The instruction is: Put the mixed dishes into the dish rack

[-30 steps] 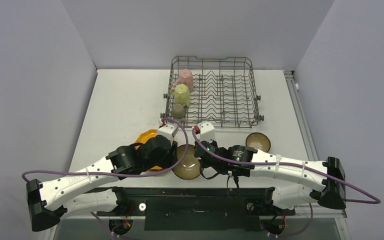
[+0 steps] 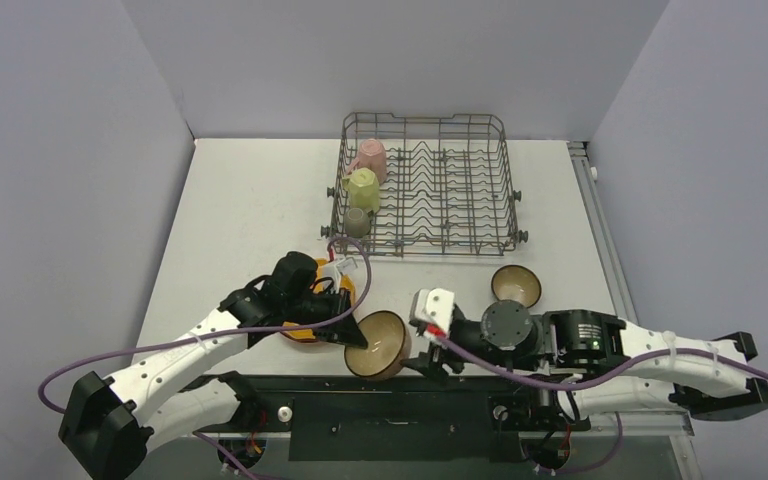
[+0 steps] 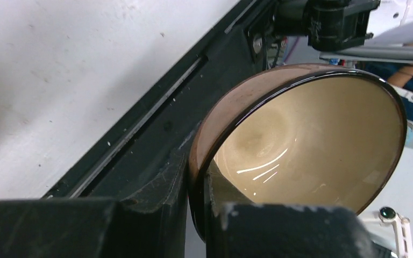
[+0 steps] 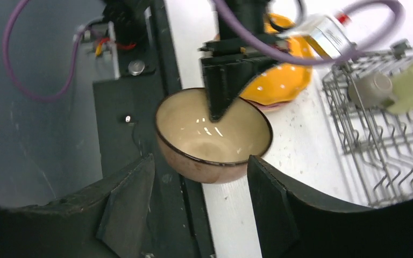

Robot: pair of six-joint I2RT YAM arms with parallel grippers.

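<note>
A brown bowl with a dark rim point(image 2: 384, 342) hangs tilted near the table's front edge. My left gripper is shut on its rim, one finger inside the bowl. Just right of the bowl, my right gripper point(image 2: 426, 366) stands open; in the right wrist view the bowl point(image 4: 220, 140) shows beyond and between the parted fingers, with nothing held. Against the back wall is the wire dish rack point(image 2: 444, 240), its left column holding a pink mug point(image 2: 371, 158), a green mug point(image 2: 362, 188) and a small grey cup point(image 2: 357, 222).
A second brown bowl point(image 2: 516, 285) rests on the table at right, below the rack. Orange dishes point(image 4: 282, 80) lie under the left arm, partly hidden. The rack's middle and right are empty, and the table's left side is clear.
The bowl has tilted and shifted slightly right and toward the front edge with my left gripper. My right gripper has left the bowl and is now beside it.
</note>
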